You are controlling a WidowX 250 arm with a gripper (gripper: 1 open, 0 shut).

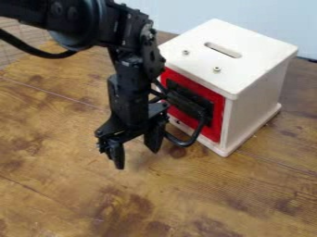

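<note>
A black robot arm reaches down from the upper left to my gripper (135, 147), which hangs low over the wooden table with its two fingers apart and nothing visible between them. Just right of it stands a white box (251, 98) with a slot and two bolts on top. The box's left face has a red panel (210, 130) with a dark fitting, partly hidden behind the arm and a black cable.
Bare wooden table (62, 176) fills the left and front. A pale wall (272, 23) stands behind the box, and a tiled surface shows at the far upper left.
</note>
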